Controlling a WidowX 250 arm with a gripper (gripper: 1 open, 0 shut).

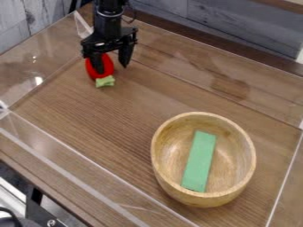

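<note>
The black gripper [109,48] hangs at the upper left of the camera view, its fingers reaching down around a red object [98,66]. Whether it grips that object is unclear. A small light-green piece [104,82] lies just below the red object, touching or very near it.
A wooden bowl [172,177] holding a green bar [198,164] sits at the lower right. The middle and upper right of the wooden table [190,71] are clear. Walls border the table at the back and left.
</note>
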